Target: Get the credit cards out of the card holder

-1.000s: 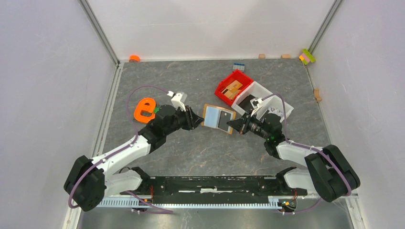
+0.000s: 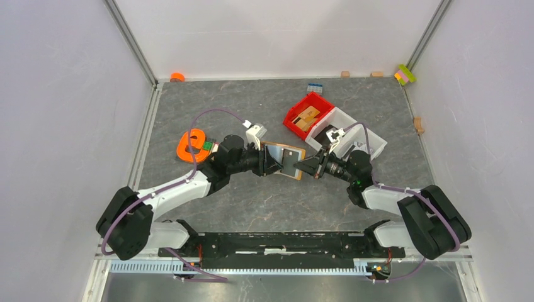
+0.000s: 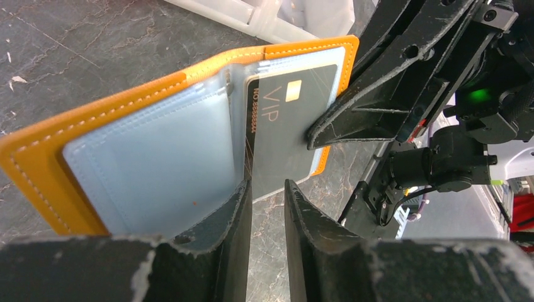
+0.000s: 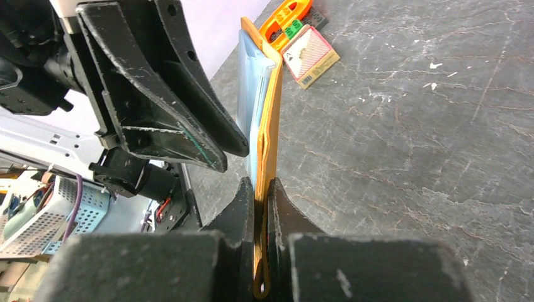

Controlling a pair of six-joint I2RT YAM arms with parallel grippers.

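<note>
An orange-edged card holder (image 2: 293, 173) with clear sleeves is held up above the table, spread flat. My right gripper is shut on its edge. In the left wrist view a dark grey VIP card (image 3: 286, 119) with a gold chip sits in the right-hand sleeve. The left-hand sleeve (image 3: 157, 157) of the holder looks pale and empty. My left gripper is part open in front of the holder, its fingertips near the card's lower left edge, with nothing visibly between them. Whether they touch the sleeve is hard to tell.
Behind stand a red box (image 2: 298, 107) with brown pieces and a white tray (image 2: 378, 146) with dark items. An orange ring-shaped object (image 2: 182, 150) and a small striped box (image 4: 310, 55) lie to the left. The table's front middle is clear.
My left gripper has moved right, from beside the holder's left edge to over its middle. The holder has shifted slightly left with my right gripper, which remains shut on it.
</note>
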